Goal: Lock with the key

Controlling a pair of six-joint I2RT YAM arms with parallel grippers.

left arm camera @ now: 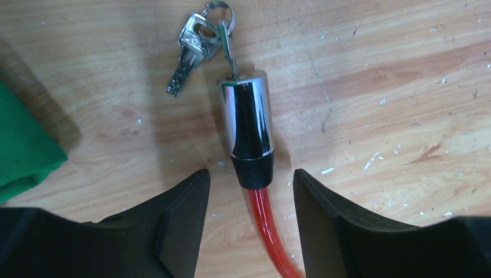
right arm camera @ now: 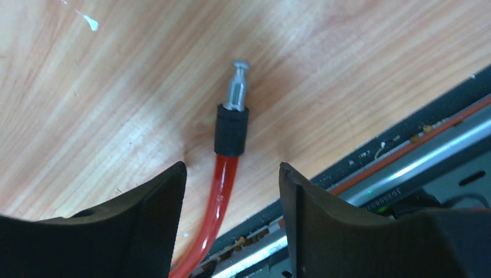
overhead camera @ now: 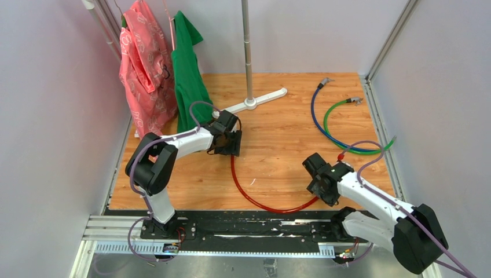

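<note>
A red cable lock curves across the front of the board. In the left wrist view its shiny cylinder head lies flat, one key standing in its end and a second key hanging off the ring. My left gripper is open, its fingertips apart on either side of the head's black collar and touching nothing. In the right wrist view the lock's metal pin points away from my open right gripper, whose fingers straddle the red cable just behind the black sleeve.
A blue cable and a green cable lie at the right back. Green cloth and pink cloth hang at the left. A white stand base sits at the back; the board's middle is clear.
</note>
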